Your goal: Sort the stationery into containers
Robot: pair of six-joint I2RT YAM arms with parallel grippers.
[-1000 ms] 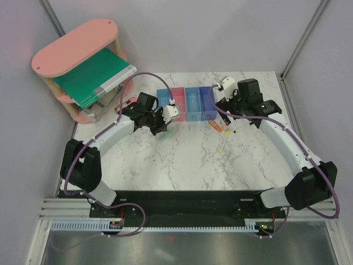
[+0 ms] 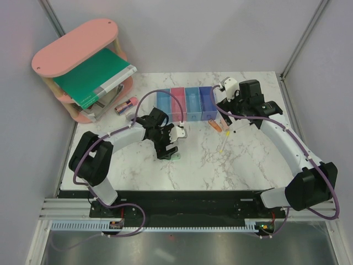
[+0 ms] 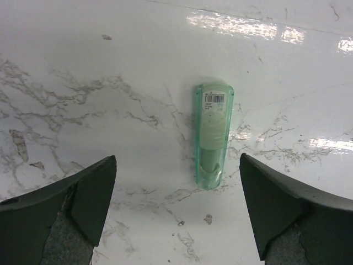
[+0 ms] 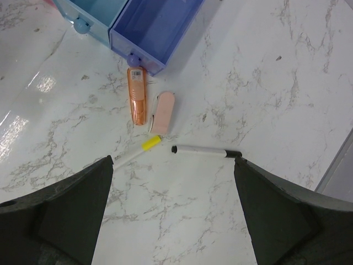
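A translucent green item with a barcode label lies flat on the marble table. My left gripper stands open above it, the item nearer the right finger and nothing held. In the top view the item is partly hidden by that gripper. My right gripper is open and empty over the right side. In its view lie an orange item, a pink item, a yellow-tipped white pen and a black-ended white pen.
Blue, pink, light blue and dark blue containers form a row at the back. Red and pink items lie by the shelf at left. The front middle table is clear.
My left gripper has opened and moved forward, away from the containers. The green item, earlier at its shut fingertips, now lies farther forward on the table. The right arm has barely moved.
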